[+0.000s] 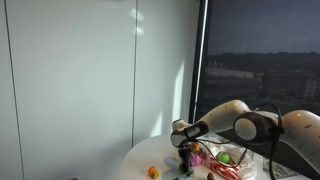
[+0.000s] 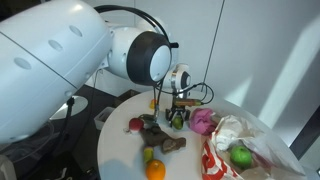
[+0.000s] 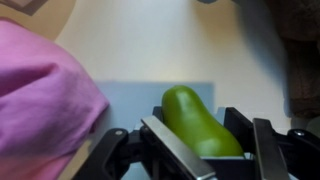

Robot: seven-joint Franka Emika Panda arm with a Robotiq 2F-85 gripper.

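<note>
A smooth green object (image 3: 195, 122), rounded at one end, lies between the fingers of my gripper in the wrist view. The black fingers (image 3: 243, 126) flank it closely, but whether they press on it cannot be told. Beneath and behind it is a pale bluish-grey square (image 3: 140, 100) on the table. From the second exterior view, my gripper (image 2: 178, 114) points down low over the table, with the green object (image 2: 178, 123) at its tips. In the first exterior view, my gripper (image 1: 184, 155) is small and its fingers are hard to make out.
Pink cloth (image 3: 40, 90) lies close on the left, a dark brown thing (image 3: 302, 75) on the right. An orange (image 2: 155, 170), a red item (image 2: 135, 125) and a brown item (image 2: 172, 144) are on the round white table (image 2: 115, 160). A plastic bag (image 2: 225, 130) holds a green ball (image 2: 240, 156).
</note>
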